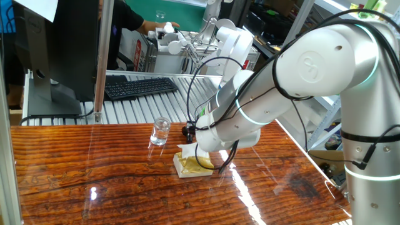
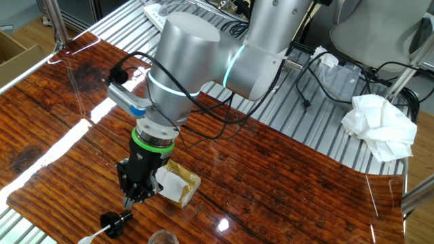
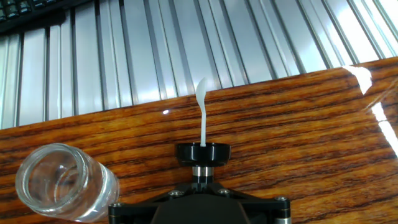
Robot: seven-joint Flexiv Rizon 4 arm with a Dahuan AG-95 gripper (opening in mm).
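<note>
A white plastic spoon (image 3: 201,112) sticks out of a black round-topped piece (image 3: 203,154) with a silver band below its rim. In the wrist view this piece stands straight ahead of my gripper, in line with its middle. From the second exterior view, my gripper (image 2: 129,201) points down close to the black piece (image 2: 116,223), and the spoon (image 2: 93,236) leans out towards the front. Whether the fingers touch or grasp the piece is unclear, as the fingertips are hardly visible. The arm hides my gripper in the first exterior view.
A clear glass jar (image 1: 160,131) with liquid in it stands left of the black piece. Beside my gripper sits a tissue packet (image 1: 193,164) in a gold wrapper. Beyond the wooden table (image 1: 81,169) lie metal slats and a keyboard (image 1: 140,88). The table's left part is clear.
</note>
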